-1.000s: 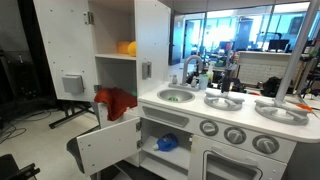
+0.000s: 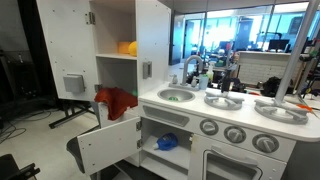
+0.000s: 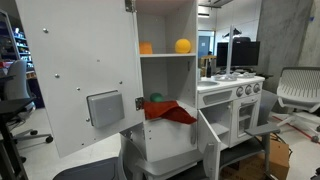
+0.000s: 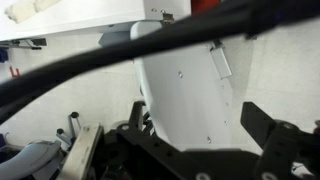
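Low in the wrist view my gripper stands open, its dark fingers wide apart with nothing held between them. Beyond the fingers is a white cabinet door (image 4: 182,85) with a metal handle (image 4: 220,60). The same lower door (image 2: 110,146) stands swung out from the toy kitchen in exterior view 1. Inside that lower cabinet lies a blue object (image 2: 167,141). A red cloth (image 3: 170,112) hangs over the edge of the tall cabinet's lower compartment, with a green object (image 3: 156,97) behind it. I cannot make out the gripper in the exterior views.
The tall cabinet's upper door (image 3: 88,70) is swung wide. On its shelf rest a yellow ball (image 3: 182,46) and an orange object (image 3: 146,48). A sink (image 2: 176,95) and burners (image 2: 223,101) top the counter. A thick black cable (image 4: 120,55) crosses the wrist view.
The red cloth looks the same in shape and position. Exterior view 1 appears the same.
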